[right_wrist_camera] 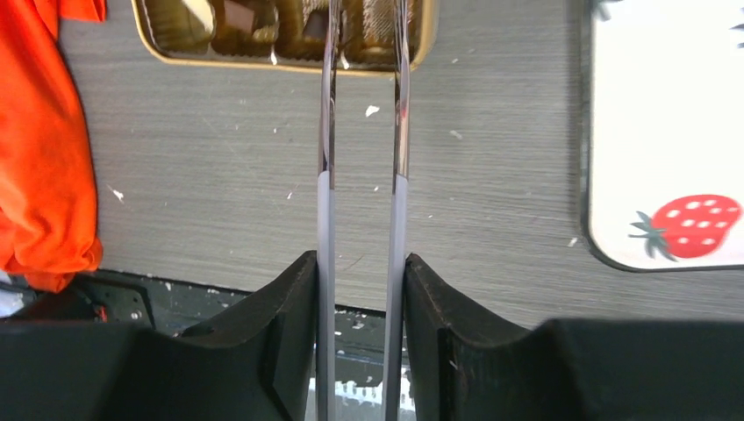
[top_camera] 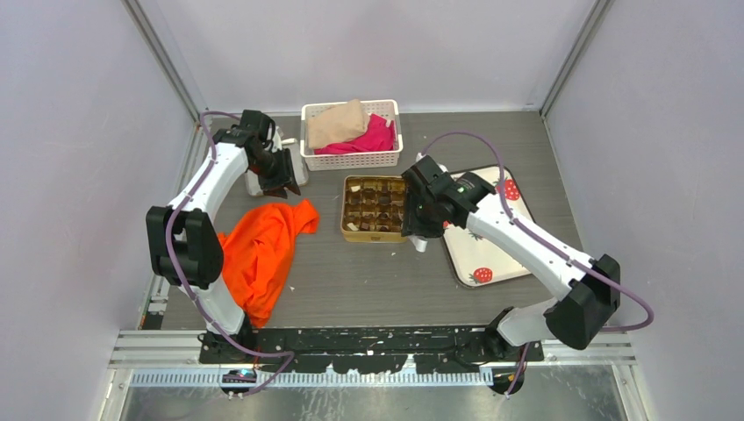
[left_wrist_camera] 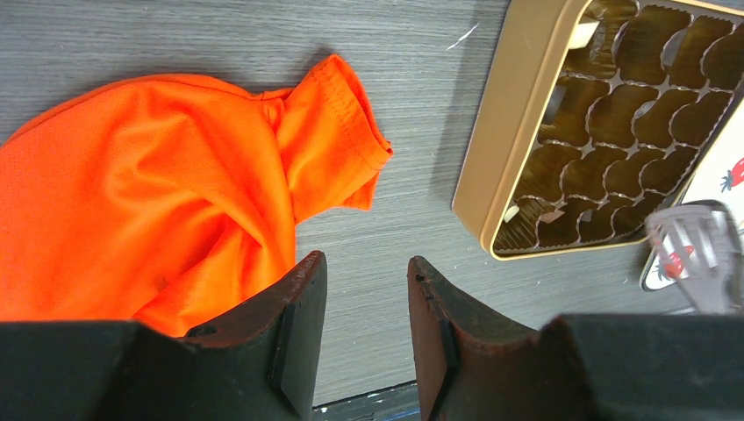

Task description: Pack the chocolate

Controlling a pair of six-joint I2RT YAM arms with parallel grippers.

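A gold box (top_camera: 373, 236) with a brown divided insert stands mid-table. A few compartments hold small pieces, among them a pale piece (left_wrist_camera: 583, 33) and a brown piece (right_wrist_camera: 238, 16); most look empty. My right gripper is shut on a pair of tongs (right_wrist_camera: 325, 210), its fingers against the two grey handles. Those tongs reach over the box's right end; their tips lie outside the right wrist view, so whether they grip anything cannot be seen. Left of the box, my left gripper stands open and empty.
An orange cloth (top_camera: 268, 250) lies on the left. Behind the box stands a white basket (top_camera: 355, 161) with beige and pink cloths. A white strawberry-pattern tray (top_camera: 496, 248) occupies the right. Bare table lies in front of the box.
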